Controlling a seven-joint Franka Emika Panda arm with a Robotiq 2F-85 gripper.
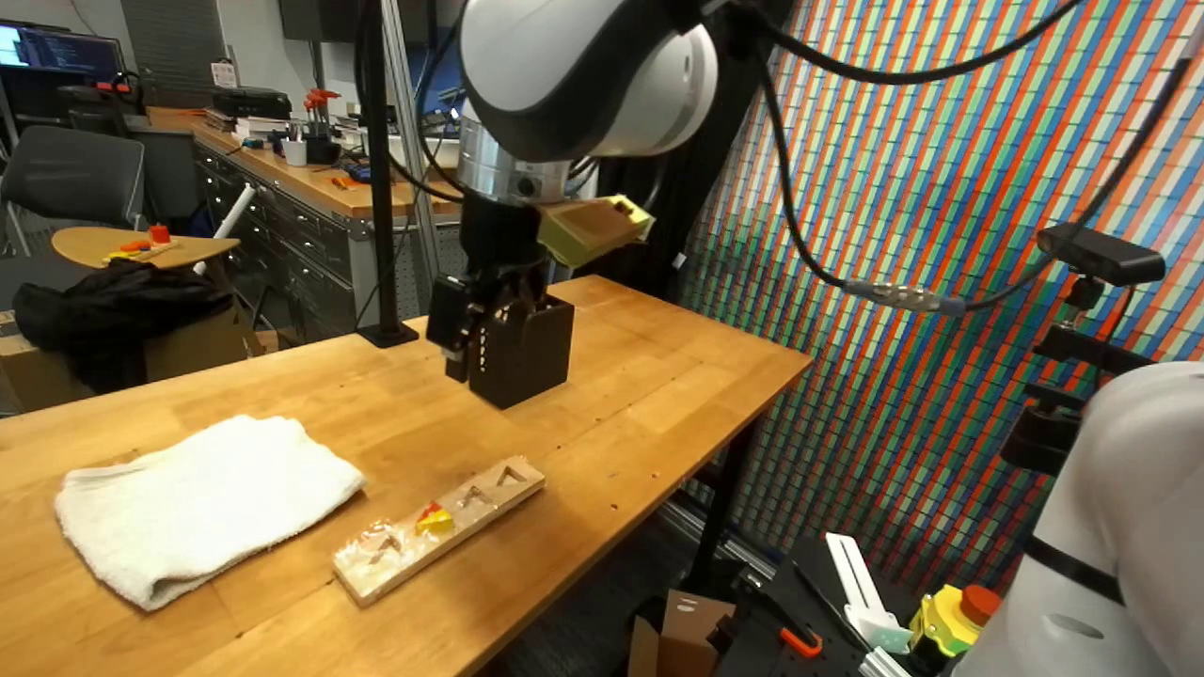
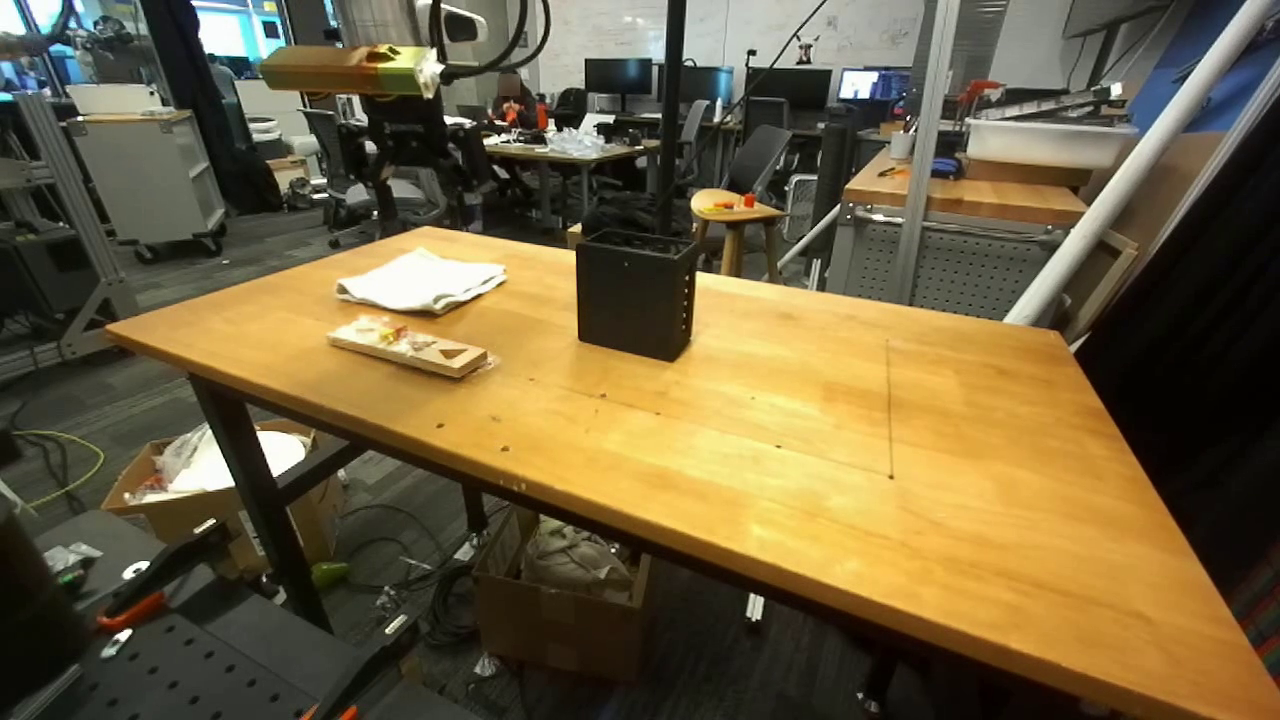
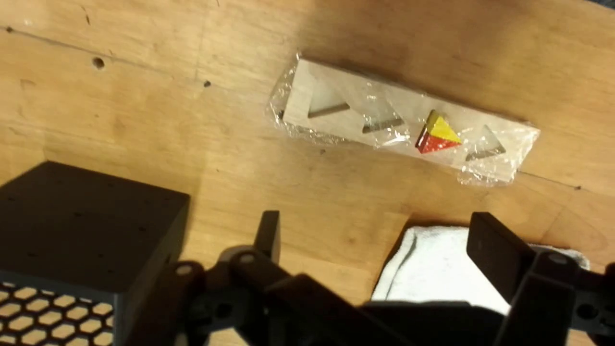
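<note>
My gripper is open above the table, nothing between its fingers. Beneath it in the wrist view, toward the right finger, lies a folded white towel. Farther up in that view is a wooden board with triangular recesses, partly covered in clear plastic wrap. A yellow and red triangular piece sits at one of its recesses. The black box stands to the left of my fingers, its mesh side partly visible; in exterior view 1 the gripper overlaps the box.
A black post rises at the table's back edge near the box. The table's right half is bare in exterior view 2. The board lies close to the front edge.
</note>
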